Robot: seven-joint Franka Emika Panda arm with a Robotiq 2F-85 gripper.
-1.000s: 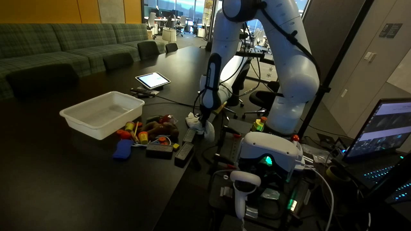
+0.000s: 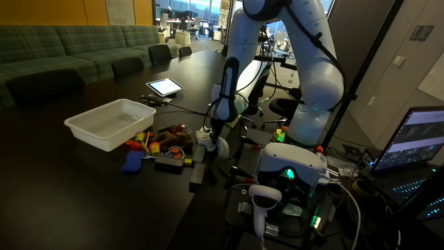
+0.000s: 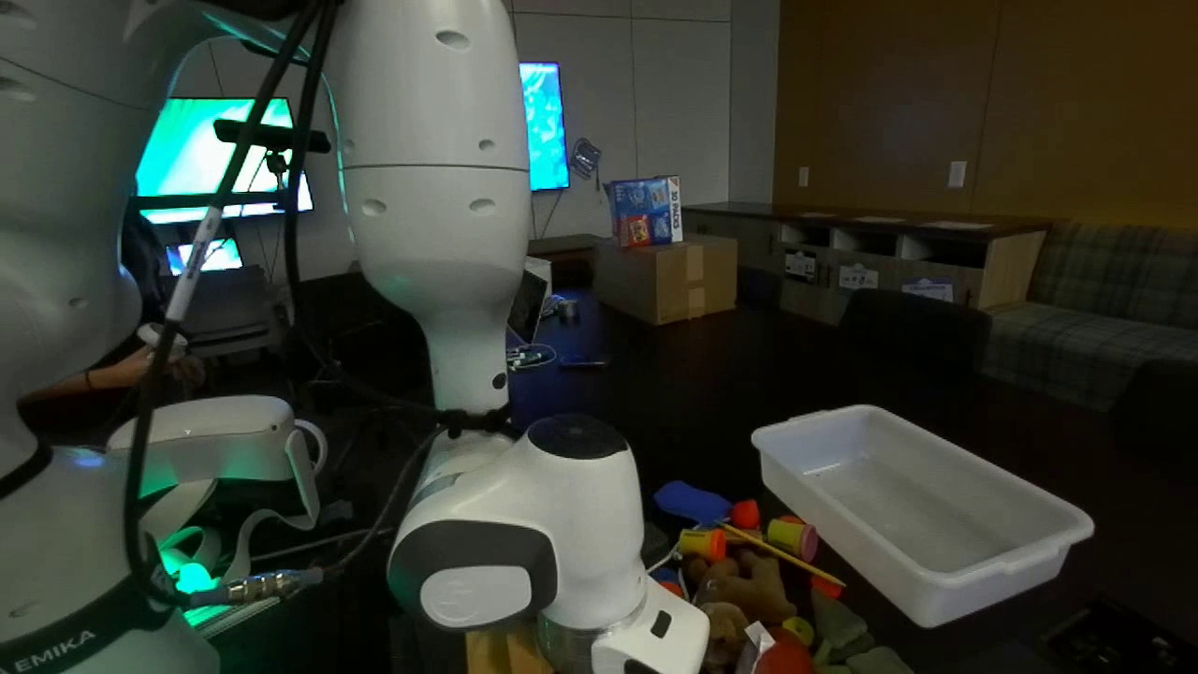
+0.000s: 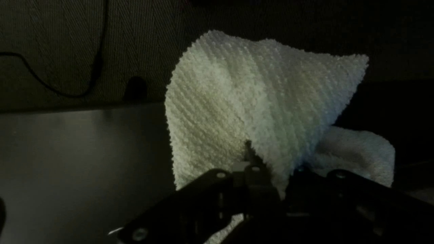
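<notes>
A white towel [image 4: 228, 101] with a ribbed, fuzzy weave is bunched in my gripper, which is shut on it. In the wrist view the cloth spreads out beyond the fingers, with another fold hanging to the right. In exterior view 1 my gripper [image 2: 214, 133] is low at the table's edge, and the towel [image 2: 222, 148] shows on both sides of it, partly past the edge. The fingertips are mostly hidden by cloth. In exterior view 2 the arm hides both gripper and towel.
An empty white bin [image 2: 110, 123] stands on the table. Between it and my gripper lie a brown plush toy [image 2: 174, 139], a blue item [image 2: 133, 161], small tubs and several dark blocks, two blocks [image 2: 197, 176] near the edge. The table's near left is clear.
My gripper and the towel have shifted slightly left and toward the camera in exterior view 1. The dark blocks near the edge have moved and turned; a small yellow cube moved slightly left.
</notes>
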